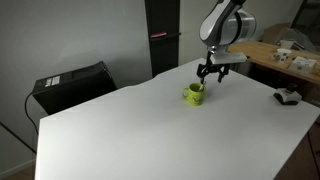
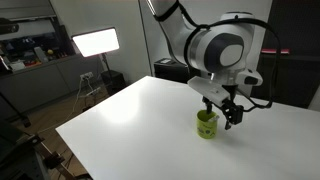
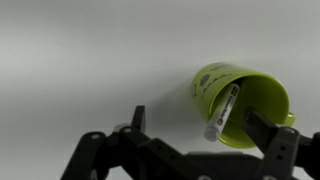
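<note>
A yellow-green mug (image 1: 194, 94) stands upright on the white table, its handle towards the left in exterior view 1. A white marker (image 3: 222, 112) leans inside it, one end sticking out over the rim. My gripper (image 1: 211, 76) is open above and just beside the mug, with nothing between its fingers. In exterior view 2 the gripper (image 2: 221, 118) hangs close over the mug (image 2: 207, 124). From the wrist view, the mug (image 3: 245, 100) and marker lie between the open fingers, nearer the right one, below them.
A black box-shaped device (image 1: 75, 89) sits at the table's left back edge. A small dark object (image 1: 287, 96) lies by the right edge, near a wooden surface (image 1: 270, 58) with several items. Most of the white table (image 1: 150, 135) is clear.
</note>
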